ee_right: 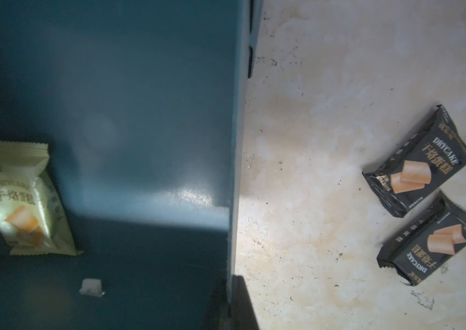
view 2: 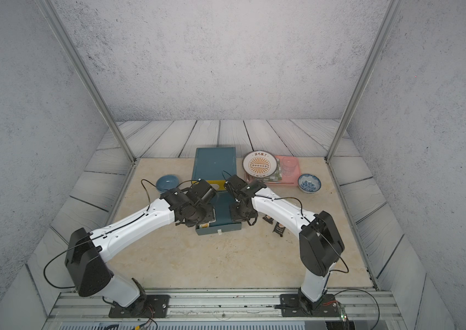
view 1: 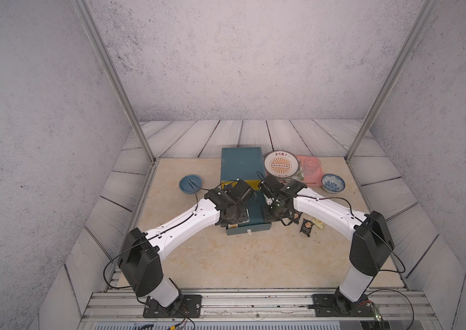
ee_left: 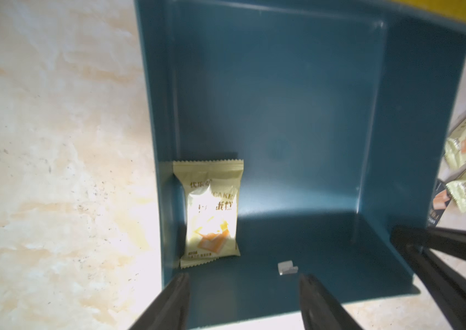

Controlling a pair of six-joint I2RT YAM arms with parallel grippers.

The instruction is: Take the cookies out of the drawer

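One cookie in a pale yellow wrapper (ee_left: 210, 211) lies flat in the open teal drawer (ee_left: 277, 137), near its left wall and front end. My left gripper is open above the drawer's front, its fingers apart on either side of the front left part, empty. In the right wrist view the same cookie is at the left edge. My right gripper is shut at the drawer's right wall, the thin wall edge running between its fingertips. Two dark-wrapped cookies (ee_right: 420, 165) and pale ones lie on the table right of the drawer.
Behind the drawer stands the teal cabinet (view 1: 242, 163). A blue bowl (view 1: 190, 184) sits to the left. On the right are a patterned plate (view 1: 281, 164), a pink tray (view 1: 317, 178) and a blue-white bowl (view 1: 333, 183). The table's front is clear.
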